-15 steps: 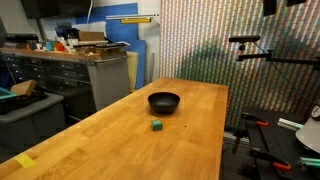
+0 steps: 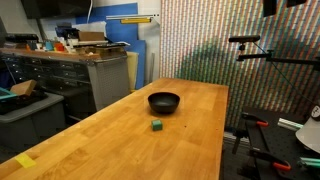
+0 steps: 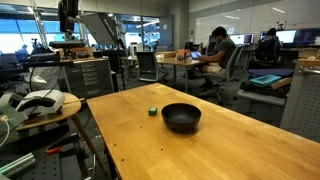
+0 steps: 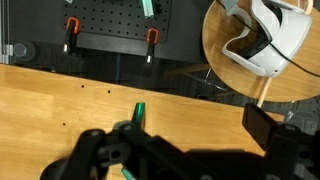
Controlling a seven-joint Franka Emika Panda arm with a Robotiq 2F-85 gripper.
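A small green block (image 2: pixel 157 125) rests on the wooden table, close to a round black bowl (image 2: pixel 164 102). The second exterior view shows the same block (image 3: pixel 153 111) on the robot's side of the bowl (image 3: pixel 181 118), apart from it. High above the table, near the robot's side, is my gripper. Its dark fingers (image 4: pixel 266 128) appear spread wide in the wrist view, with nothing visibly held. A bit of green (image 4: pixel 127 173) shows low between them, perhaps the block. The bowl's dark edge (image 4: pixel 62 170) seems partly hidden behind the left finger.
Much of the tabletop (image 2: pixel 110 135) is clear. A yellow patch (image 2: pixel 25 160) marks its near left corner. The black robot stand (image 3: pixel 55 160) borders one end. A round stool (image 4: pixel 220 60) carries a white device (image 4: pixel 262 45). People sit at desks in the background.
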